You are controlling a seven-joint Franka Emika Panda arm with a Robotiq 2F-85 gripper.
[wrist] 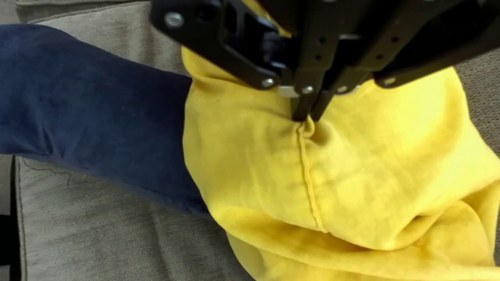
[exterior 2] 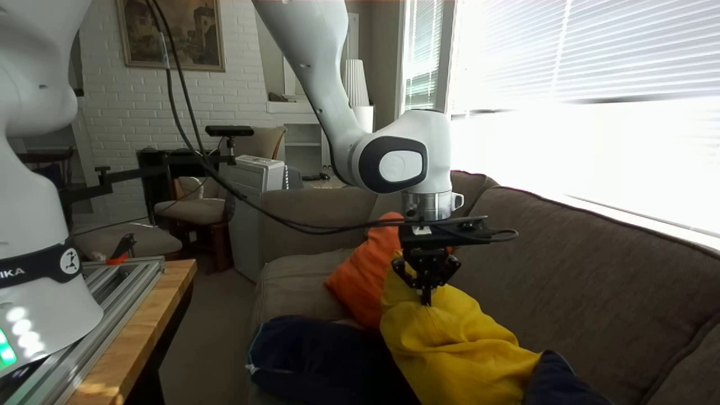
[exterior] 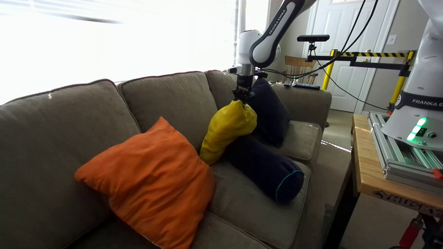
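Pinched along its seam, the yellow pillow (wrist: 262,164) is between the tips of my gripper, which are almost together with a small fold of cloth caught in them. In exterior view 1 the yellow pillow (exterior: 228,126) leans against the sofa back, its lower part still resting low on the sofa, and my gripper (exterior: 243,97) sits at its top. Exterior view 2 shows the gripper (exterior 2: 425,297) pointing straight down into the yellow pillow (exterior 2: 459,337). The cloth hides the very ends of the fingers.
A dark blue bolster (exterior: 265,170) lies across the seat against the yellow pillow. An orange pillow (exterior: 153,178) rests on the nearer side, and a dark pillow (exterior: 270,110) leans beyond. Bare seat (exterior: 257,211) shows in front. The wooden table (exterior: 369,166) stands across a gap.
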